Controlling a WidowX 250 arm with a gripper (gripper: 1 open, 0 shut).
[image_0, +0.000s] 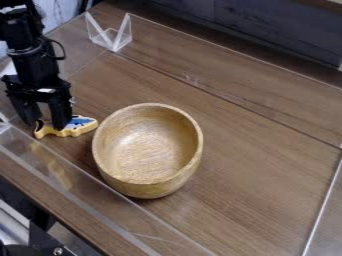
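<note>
My gripper (40, 112), dark and pointing down, is at the left of the camera view, open, low over a small yellow object with blue markings (74, 126) on the table. Its fingertips partly cover the object's left end; whether they touch it I cannot tell. A large round wooden bowl (148, 150) stands just to the right of the object.
The wooden table (254, 140) is clear to the right of and behind the bowl. A clear plastic bracket (110, 34) is at the back left. A dark wall runs along the back, and clear panels edge the near left.
</note>
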